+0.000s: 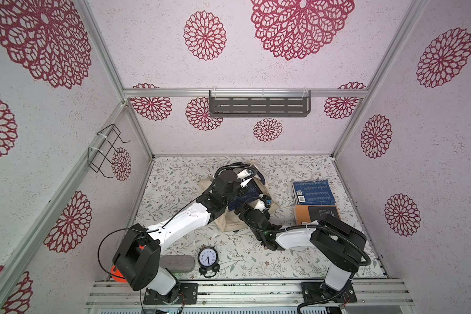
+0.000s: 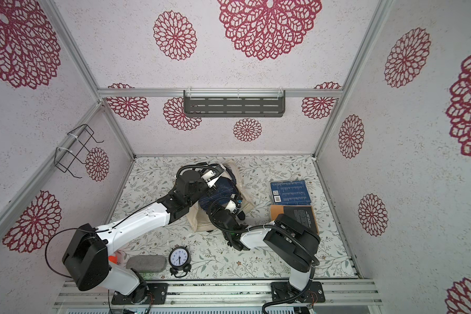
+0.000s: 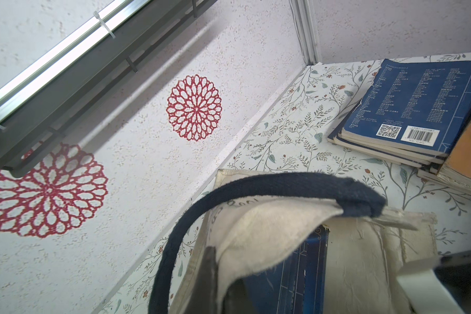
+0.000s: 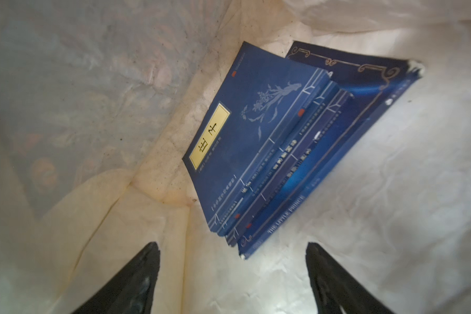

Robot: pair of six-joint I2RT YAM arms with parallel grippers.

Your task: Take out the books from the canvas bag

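The canvas bag [image 1: 226, 224] lies mid-table beneath both arms. My left gripper [image 1: 243, 180] is at its upper part; in the left wrist view cream canvas and a navy strap [image 3: 261, 183] are at it, and it looks shut, though the grip is unclear. My right gripper reaches into the bag with its fingers apart and nothing between them. Just beyond them lie several dark blue books [image 4: 246, 130], overlapping, one reading The Little Prince on its spine.
At the right lie blue books [image 1: 313, 191] and an orange-and-black book [image 1: 303, 212]. A clock [image 1: 207, 256] and a grey case [image 1: 178, 263] are at the front left. A shelf [image 1: 259, 107] hangs on the back wall.
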